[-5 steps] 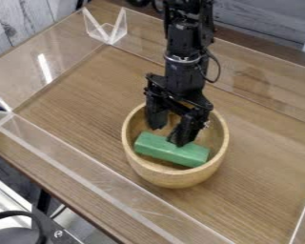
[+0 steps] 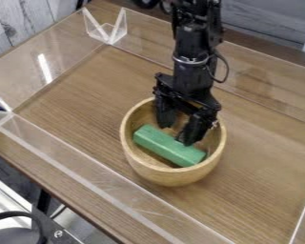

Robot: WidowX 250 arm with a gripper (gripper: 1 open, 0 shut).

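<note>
A black robot arm comes down from the top centre of the camera view, its gripper (image 2: 186,124) low over and inside a tan round bowl (image 2: 181,174). The fingers are open, spread above a green block (image 2: 167,145) that lies slanted on the bowl's floor. Whether a finger touches the block is hard to tell, as the dark parts hide some of the bowl's back.
The bowl stands on a wooden table (image 2: 79,124) with wide bare areas to left and right. A clear plastic piece (image 2: 106,29) sits at the upper left. Black cable lies at the lower left corner.
The green block has shifted a little left and up, turning steeper in the bowl. The arm and gripper have moved slightly to the right.
</note>
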